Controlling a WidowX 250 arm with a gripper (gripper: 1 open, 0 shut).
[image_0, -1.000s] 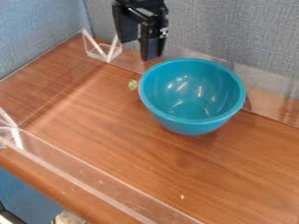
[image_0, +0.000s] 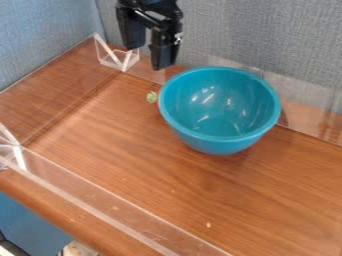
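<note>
A black gripper (image_0: 156, 55) hangs from the top of the view, above and behind a teal bowl (image_0: 219, 110), with its fingers pointing down and apart from the bowl. Its tips are dark and small, so how far apart they stand is hard to see; nothing shows held. A small pale green object (image_0: 152, 97) lies on the wooden table (image_0: 120, 170), just left of the bowl's rim.
Clear plastic walls edge the table, with white corner brackets (image_0: 116, 55) at the back left and at the left front. Grey padded panels stand behind. The front and left of the table are clear.
The gripper has shifted somewhat to the left, away from the bowl. The bowl and the small green object have not visibly moved.
</note>
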